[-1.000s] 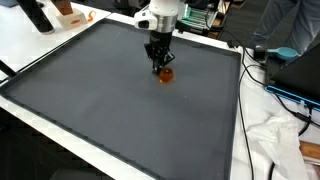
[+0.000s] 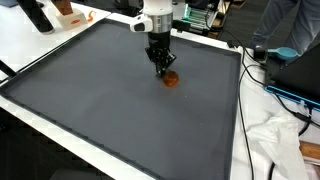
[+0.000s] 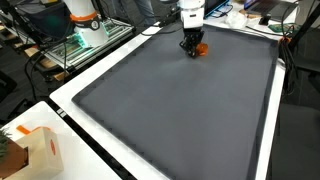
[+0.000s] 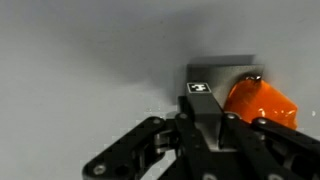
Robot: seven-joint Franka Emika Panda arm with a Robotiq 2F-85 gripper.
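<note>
An orange object [image 2: 171, 79] is at my gripper [image 2: 161, 70], low over the far part of the dark grey board. Exterior view 2 has the same orange object [image 3: 202, 49] beside the black fingers of my gripper [image 3: 190, 46]. Up close in the wrist view, the orange part [image 4: 262, 101] looks translucent and glossy, next to a silver rectangular plate [image 4: 228, 74]. The black fingers [image 4: 204, 112], with a grey piece bearing a small printed marker between them, are closed and overlap the plate. Exactly where they grip is hidden, and whether the object touches the board is unclear.
The dark grey board [image 2: 110, 90] is otherwise clear, with wide free room on its near side. White crumpled sheeting [image 2: 274, 140] and black cables lie off its right edge. In exterior view 2, a white box with orange tape [image 3: 45, 155] stands at the near left corner.
My gripper and the orange object have shifted together slightly to the right and nearer in exterior view 1. The orange object shows a little lower and stays at the fingers.
</note>
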